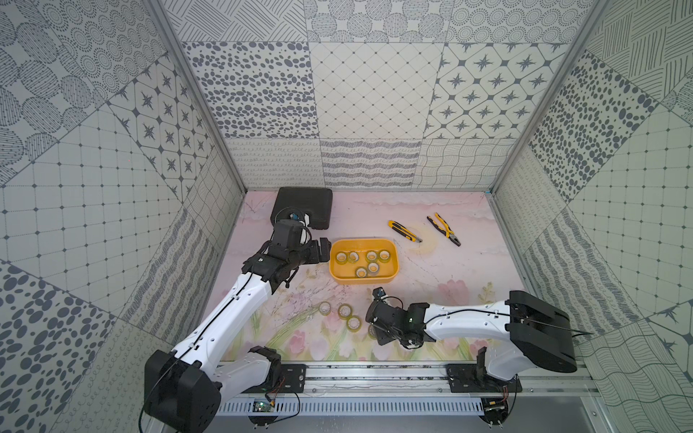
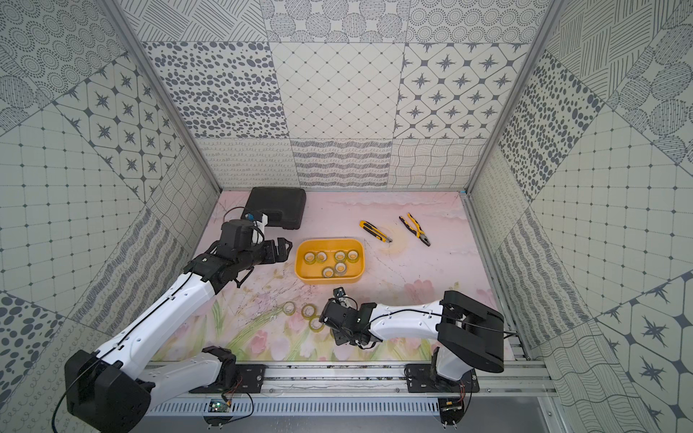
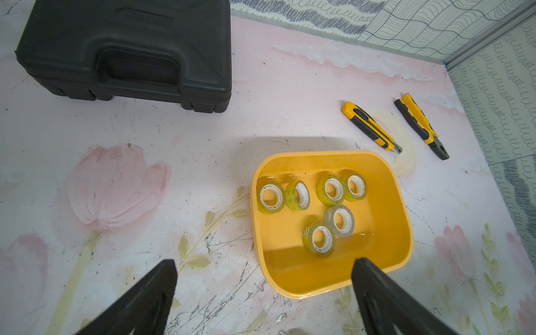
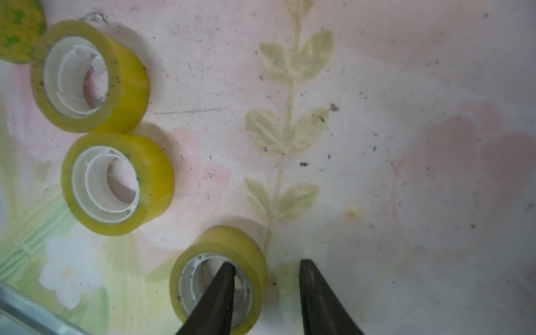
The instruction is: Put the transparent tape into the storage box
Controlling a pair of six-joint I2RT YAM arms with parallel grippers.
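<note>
Several rolls of transparent tape (image 3: 270, 197) lie inside the orange storage box (image 3: 258, 245) in the left wrist view. More rolls rest on the table in front of the box, including one by itself (image 1: 325, 307) and two side by side. Another roll of tape (image 4: 254, 254) is under my right gripper, which stands part open low over the table. One finger appears over that roll's hole and the other beyond its outer wall; contact cannot be told. My left gripper (image 1: 322, 250) is open and empty, left of the box.
A black case (image 1: 303, 205) stands at the back left. A yellow utility knife (image 3: 371, 127) and pliers (image 3: 421, 125) lie behind and right of the box. The table's right side holds the utility knife and pliers beyond the right arm.
</note>
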